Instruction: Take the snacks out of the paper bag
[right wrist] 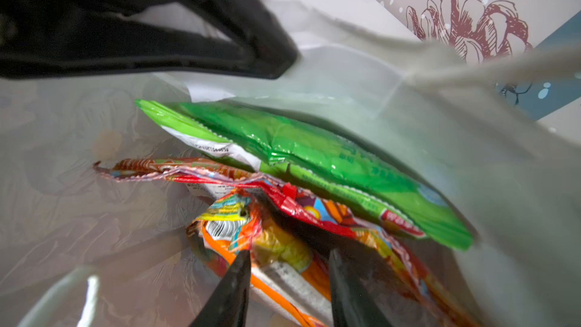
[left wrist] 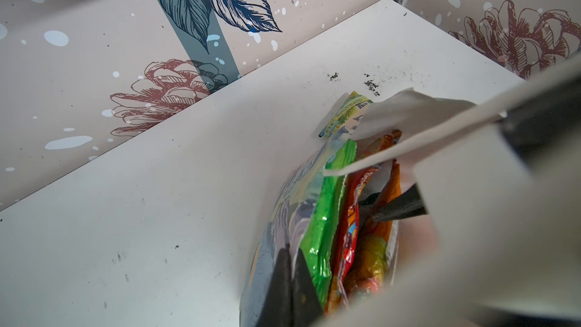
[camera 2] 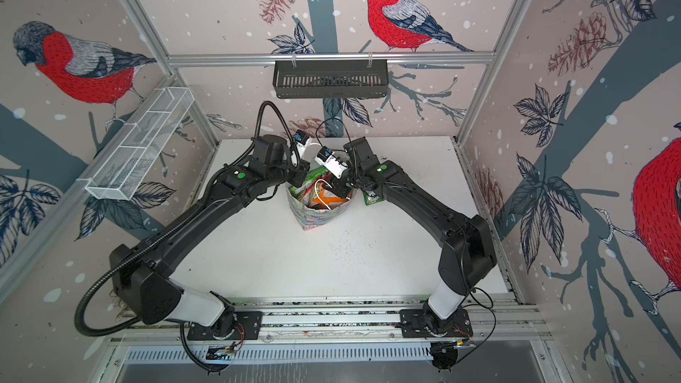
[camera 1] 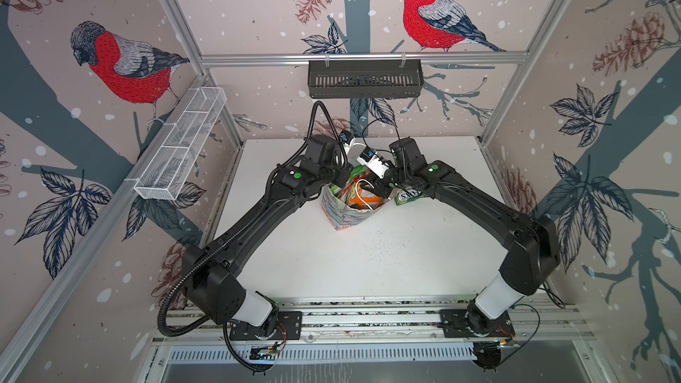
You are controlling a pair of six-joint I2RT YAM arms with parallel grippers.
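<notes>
The paper bag [camera 1: 344, 218] stands mouth-up on the white table, its white handle [camera 1: 359, 191] looping over the opening. Pinched at the bag's left rim, my left gripper is shut with the thin wall running into its fingertips. My right gripper reaches inside the mouth, open, its fingers [right wrist: 233, 287] pointing at an orange snack pack [right wrist: 284, 278] without closing on it. Beside that pack stand a red snack pack [right wrist: 290, 203] and a green snack pack [right wrist: 326, 151], upright against the far wall of the bag in the right wrist view.
A green packet [camera 1: 408, 196] lies on the table right of the bag, partly under the right arm. Both arms crowd close together over the bag. The front of the table [camera 1: 369, 269] is bare. A dark basket [camera 1: 365, 79] hangs on the back rail.
</notes>
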